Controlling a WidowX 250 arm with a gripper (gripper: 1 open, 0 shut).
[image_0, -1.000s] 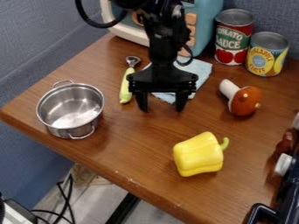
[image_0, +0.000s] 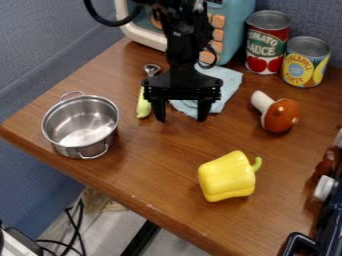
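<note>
My black gripper (image_0: 182, 106) hangs open over the middle-back of the wooden table (image_0: 160, 200), above a light blue cloth (image_0: 221, 78). Just left of it lie a pale yellow-green item (image_0: 143, 105) and a silver utensil (image_0: 152, 69), partly behind the gripper. Whether anything is between the fingers is hard to tell.
A steel pot (image_0: 80, 125) sits at the left, a yellow pepper (image_0: 226, 178) at the front, a toy mushroom (image_0: 278, 115) at the right. Two cans (image_0: 265, 45) and a teal appliance (image_0: 227, 20) stand at the back. Dark objects line the right edge.
The gripper has risen slightly and shifted a little toward the back over the last second. The other objects look unmoved.
</note>
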